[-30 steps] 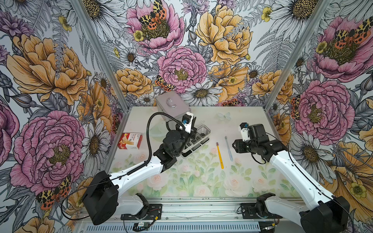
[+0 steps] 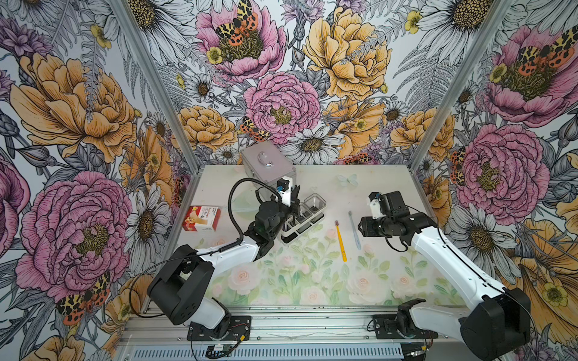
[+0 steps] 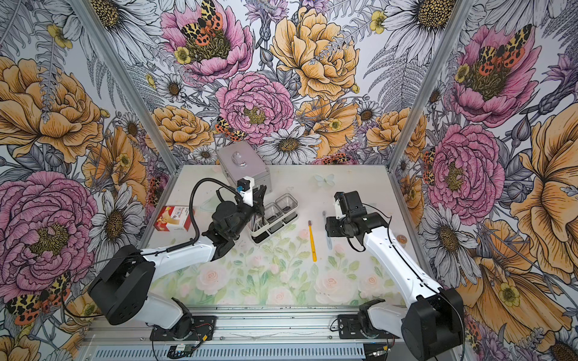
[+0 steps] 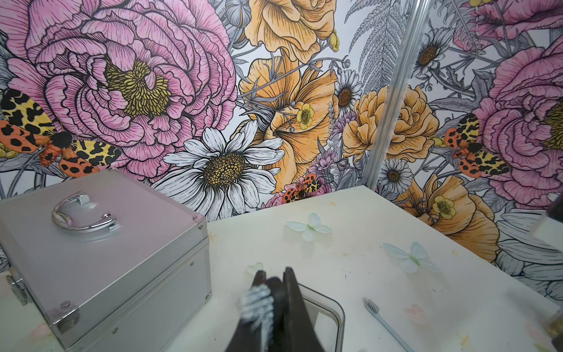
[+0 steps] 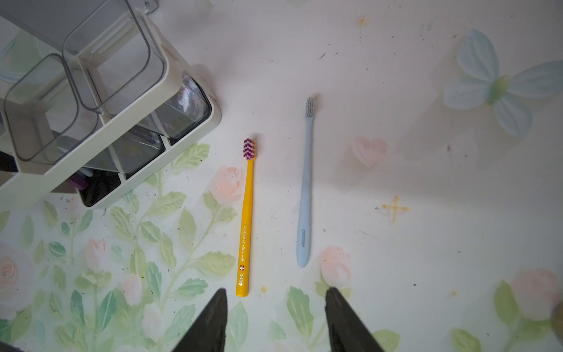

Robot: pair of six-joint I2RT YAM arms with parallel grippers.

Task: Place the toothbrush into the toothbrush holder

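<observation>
My left gripper is shut on a toothbrush, whose pale, blurred bristles rise beside the fingers in the left wrist view; its lower end is hidden. This gripper is over the left side of the toothbrush holder, a pale frame with clear compartments. In the right wrist view, something purple shows low in one compartment. A yellow toothbrush with purple bristles and a light-blue toothbrush lie flat on the table, right of the holder. My right gripper is open above the table, nothing between its fingers, right of both.
A grey metal case stands behind the left gripper. To its left is a red and white box. The table's back right area and its front strip are clear.
My left gripper moved slightly left over the holder, its elbow shifting forward. The right arm moved slightly left. Both loose toothbrushes stayed put.
</observation>
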